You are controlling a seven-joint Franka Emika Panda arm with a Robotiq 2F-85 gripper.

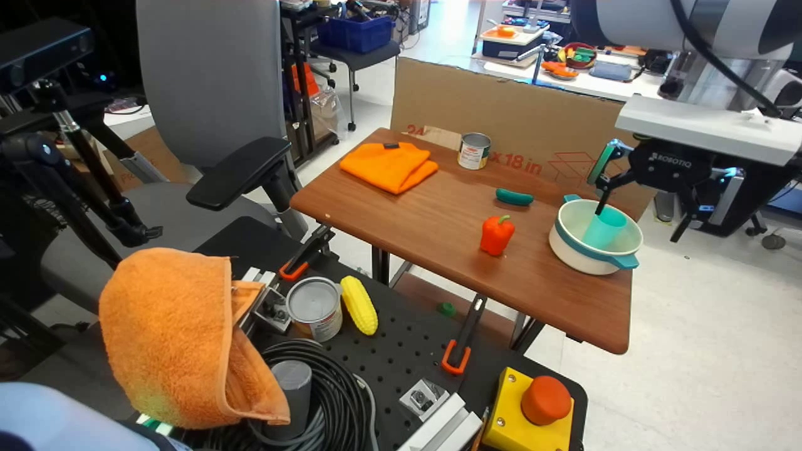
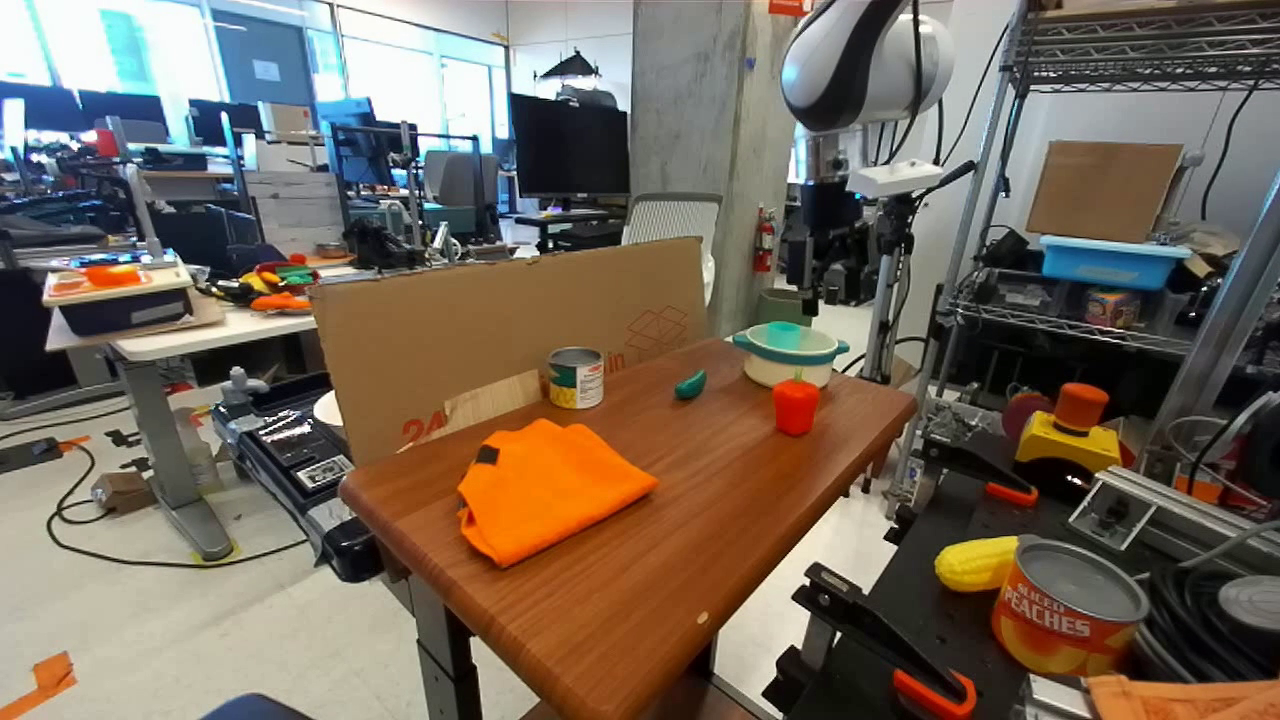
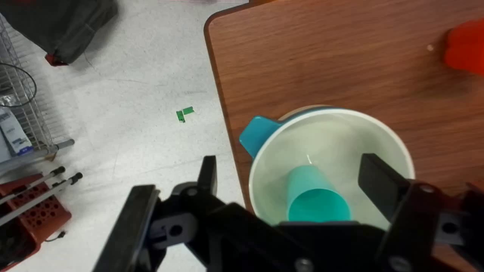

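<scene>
A turquoise cup is inside the cream pot with teal handles, at the right end of the wooden table. In the wrist view the cup shows its side and its open mouth; whether it stands or leans is hard to tell. Above the pot my gripper is open, its fingers spread wide with nothing held. One finger hangs over the pot's inside, the other beyond the table edge. How far the fingertips are above the cup is unclear.
On the table are a red pepper, a green cucumber-like piece, a can and a folded orange cloth. A cardboard sheet stands along the back edge. The table's front middle is clear.
</scene>
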